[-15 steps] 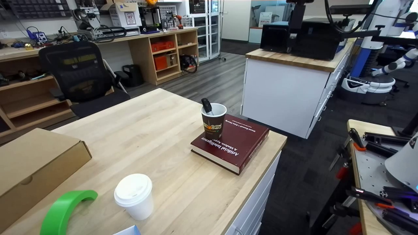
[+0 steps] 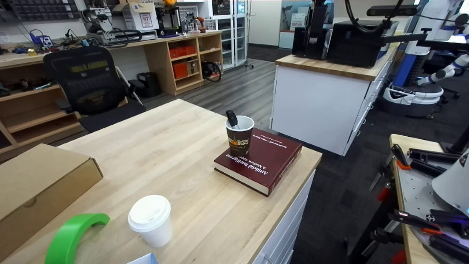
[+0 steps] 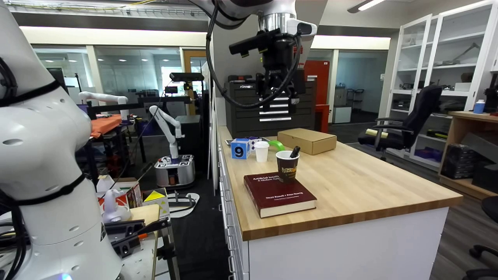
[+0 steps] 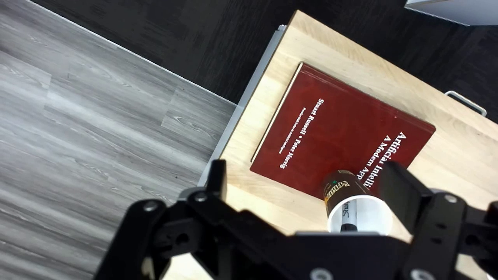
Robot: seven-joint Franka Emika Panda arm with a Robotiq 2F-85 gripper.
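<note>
In the wrist view my gripper is open, its two black fingers wide apart and nothing held between them. Below it, a dark paper cup point(image 4: 343, 186) with a white inside stands on a maroon book point(image 4: 336, 121). A marker point(image 4: 349, 215) leans inside that cup; its black end sticks out above the rim point(image 2: 231, 118) in exterior view 1. The book lies flat near a corner of the wooden table point(image 3: 355, 186). From exterior view 2, the gripper point(image 3: 280, 100) hangs well above the table, apart from everything on it.
Farther along the table stand a white lidded cup point(image 2: 151, 220), a green arch point(image 2: 72, 237), a cardboard box point(image 2: 44, 184) and a blue numbered cube point(image 3: 240, 148). Bare tabletop stretches beside the book. The table edge runs close along the book's outer side.
In exterior view 1 the arm at the top has shifted left and its dark gripper with it. The cup, marker, book and other table objects have stayed put.
</note>
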